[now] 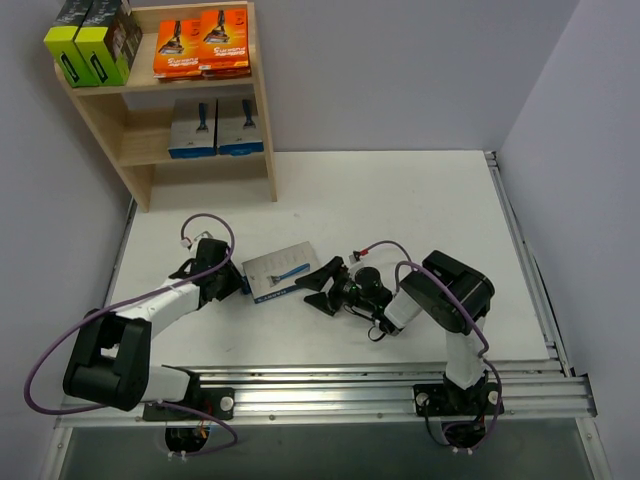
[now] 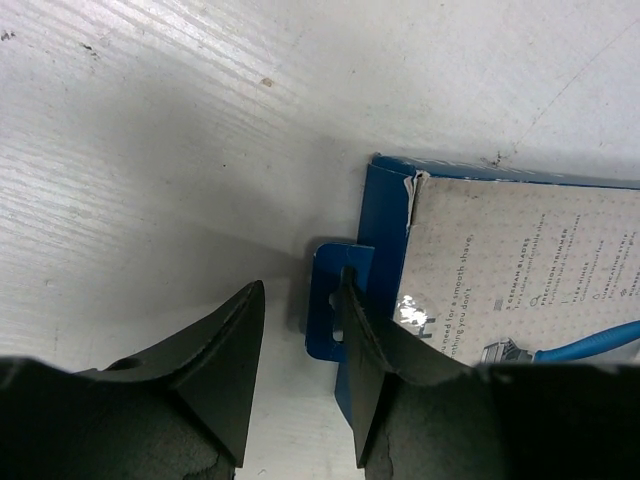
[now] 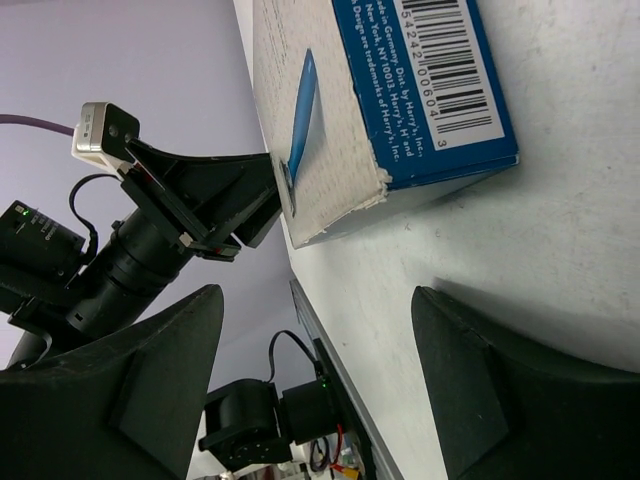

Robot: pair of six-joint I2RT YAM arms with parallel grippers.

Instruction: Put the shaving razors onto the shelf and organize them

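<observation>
A white and blue razor box (image 1: 290, 260) lies flat on the table, slightly turned, a blue razor on its face. At its left end is my left gripper (image 1: 245, 285), fingers apart; in the left wrist view one finger stands over the blue end tab (image 2: 322, 300) of the box (image 2: 530, 260), and the space between the fingertips is mostly bare table. My right gripper is open beside the other end of the box (image 3: 415, 110), with only table between its fingers. Whether the left finger touches the tab, I cannot tell.
The wooden shelf (image 1: 140, 160) stands at the back left. Two similar razor boxes (image 1: 192, 128) sit on its middle board, with orange boxes (image 1: 200, 45) and green-black boxes (image 1: 95, 45) on top. The table's right half (image 1: 430, 210) is clear behind the right arm.
</observation>
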